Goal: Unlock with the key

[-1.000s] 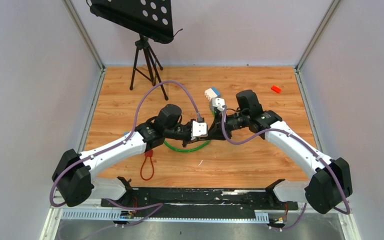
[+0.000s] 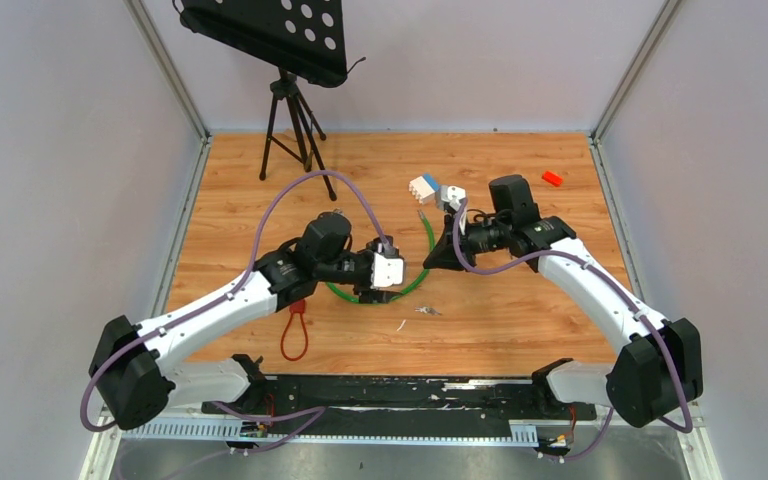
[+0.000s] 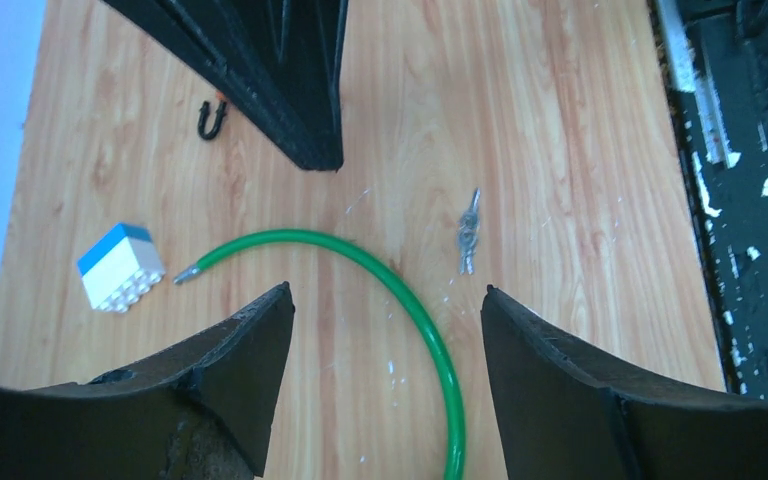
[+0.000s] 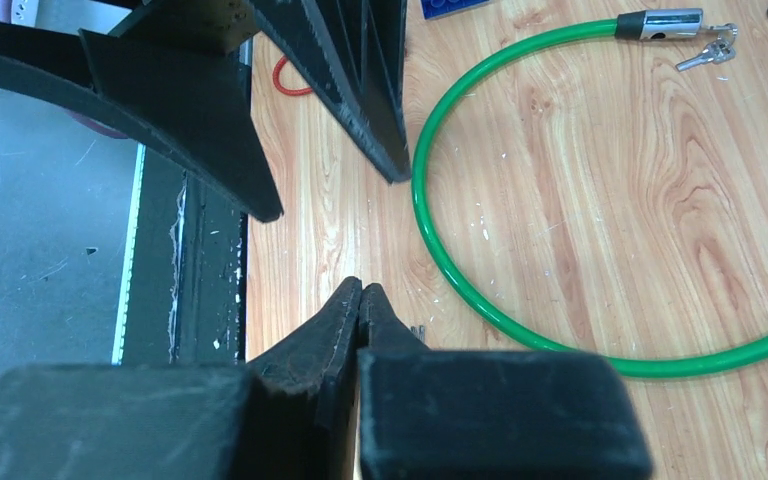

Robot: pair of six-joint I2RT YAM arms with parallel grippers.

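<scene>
A small silver key bunch (image 2: 428, 310) lies on the wooden table, apart from both grippers; the left wrist view shows these keys (image 3: 468, 236) lying flat. My left gripper stands open above the table, its fingers wide apart and empty. The tips of my right gripper meet with nothing between them, and just the ends of the fallen keys (image 4: 418, 332) peek out beside them. The green cable lock (image 4: 460, 282) curves across the table. At its end, the chrome lock body (image 4: 672, 24) has other keys (image 4: 712, 52) attached.
A white and blue block (image 2: 424, 188) stands behind the cable. Elsewhere are a red block (image 2: 552, 178) at the back right, a red loop (image 2: 294, 340) at the front left and a music stand (image 2: 295, 120) at the back. The front right tabletop is clear.
The grippers, previously tip to tip, have separated. The left has moved left; the right has moved slightly right. Above the table, my right gripper closed on empty air and missed the small silver key bunch. The keys now lie on the table.
</scene>
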